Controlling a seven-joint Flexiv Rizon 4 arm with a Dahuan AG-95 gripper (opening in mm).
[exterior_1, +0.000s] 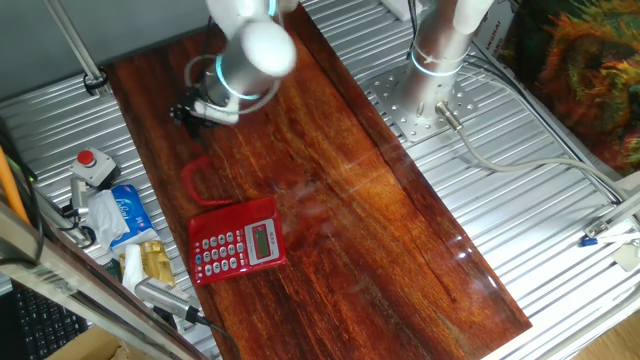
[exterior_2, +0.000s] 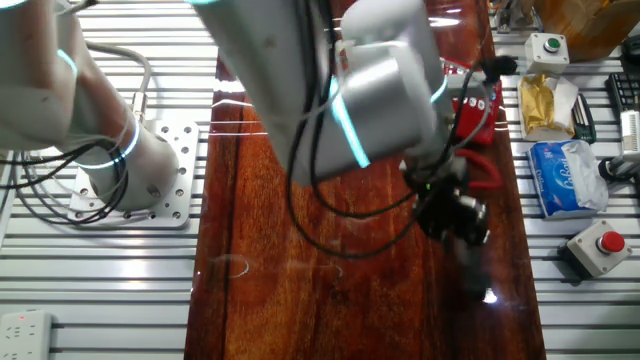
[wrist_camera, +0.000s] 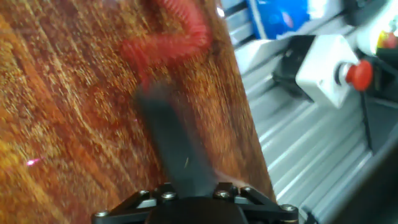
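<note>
A red desk telephone (exterior_1: 237, 240) with a keypad and small display lies on the dark wooden board. Its red coiled cord (wrist_camera: 177, 43) curves away and meets the blurred end of the black handset in the wrist view. My gripper (exterior_1: 195, 135) is above the board, beyond the phone's cord side. In exterior view 2 the gripper (exterior_2: 465, 235) shows beside the cord, and the arm hides part of the phone (exterior_2: 470, 105). The fingers hold the black handset attached to the cord's end.
Along the board's edge stand a box with a red button (exterior_1: 95, 167), a blue-and-white packet (exterior_1: 130, 213) and a gold packet (exterior_1: 157, 262). My arm's base (exterior_1: 420, 100) stands on the slatted table (exterior_1: 540, 220) opposite. Much of the board (exterior_1: 360, 250) is clear.
</note>
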